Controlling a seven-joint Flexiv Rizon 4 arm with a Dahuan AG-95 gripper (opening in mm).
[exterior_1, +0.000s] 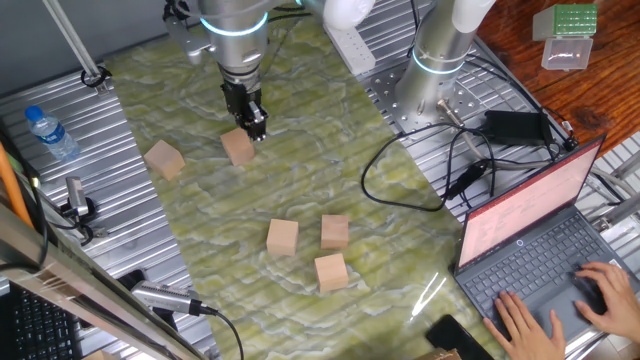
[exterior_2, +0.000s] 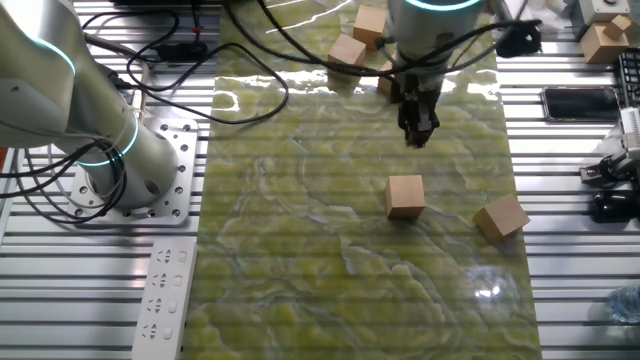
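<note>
Several plain wooden cubes lie on a green marbled mat (exterior_1: 225, 215). In exterior view 1, one cube (exterior_1: 236, 148) is partly overlapped by my gripper (exterior_1: 257, 127), which points down from the arm. The other view has the gripper (exterior_2: 418, 132) above the mat, visibly apart from that cube (exterior_2: 405, 198). I make out no cube between the dark fingers, but their spacing is unclear. Another cube (exterior_1: 164, 160) sits turned near the mat's left edge. Three more form a loose group: a left cube (exterior_1: 283, 238), a right cube (exterior_1: 334, 232) and a lower cube (exterior_1: 331, 273).
Right of the mat stand the arm's mount (exterior_1: 425, 95), a looped black cable (exterior_1: 375, 170) and a laptop (exterior_1: 530, 230) with a person's hands on it. A water bottle (exterior_1: 52, 135) is at the left.
</note>
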